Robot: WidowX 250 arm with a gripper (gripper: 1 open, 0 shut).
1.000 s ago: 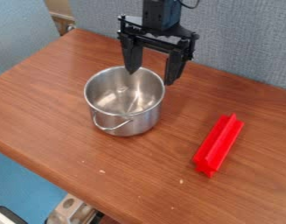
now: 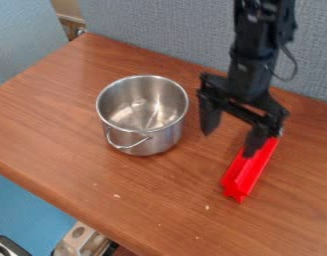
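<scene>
A dark robot arm comes down from the top right of the camera view. Its gripper [image 2: 241, 124] is open, slightly motion-blurred, with its two fingers spread above and around the upper end of a red bar [image 2: 243, 175]. The bar lies on the wooden table [image 2: 99, 200], right of centre, slanting from upper right to lower left. To the left stands a steel pot [image 2: 143, 130] with a wire handle; it looks empty.
The table is otherwise clear on the left and in the front. A grey wall [image 2: 152, 30] runs along the back. A blue surface and a metal fitting show beyond the table's lower left edge.
The gripper has moved from above and behind the pot down and to the right, to over the red bar. The pot and bar have not visibly moved.
</scene>
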